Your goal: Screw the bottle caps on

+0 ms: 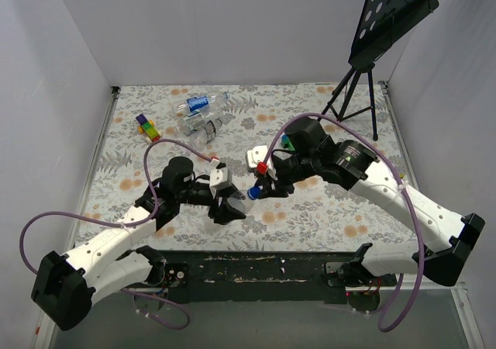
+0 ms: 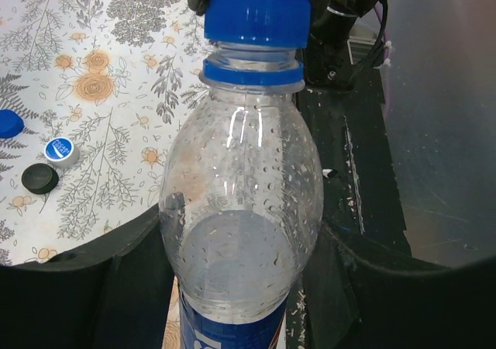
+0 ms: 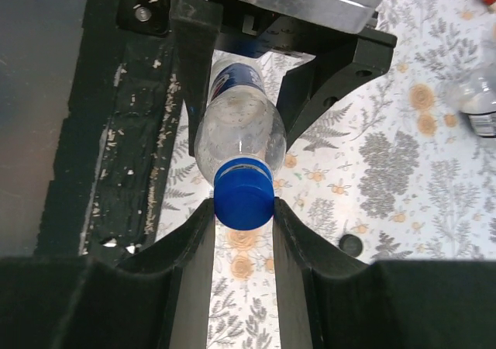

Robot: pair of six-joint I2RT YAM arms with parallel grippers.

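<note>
A clear plastic bottle [image 2: 240, 163] with a blue label stands upright in the left wrist view, my left gripper shut around its body. On top of its neck is a blue cap [image 2: 257, 17]; a band of clear neck shows between the cap and the blue ring below. In the right wrist view, the fingertips of my right gripper are shut on either side of that cap. From above, the right gripper [image 1: 259, 191] meets the left gripper [image 1: 235, 202] over the table's front part. How far the cap is threaded cannot be told.
Loose on the cloth lie a blue cap [image 2: 9, 123], a white cap [image 2: 61, 152] and a black cap [image 2: 39, 178]. Clear bottles [image 1: 203, 101] lie at the back left near coloured blocks [image 1: 147, 127]. A black stand [image 1: 356, 77] rises at the back right.
</note>
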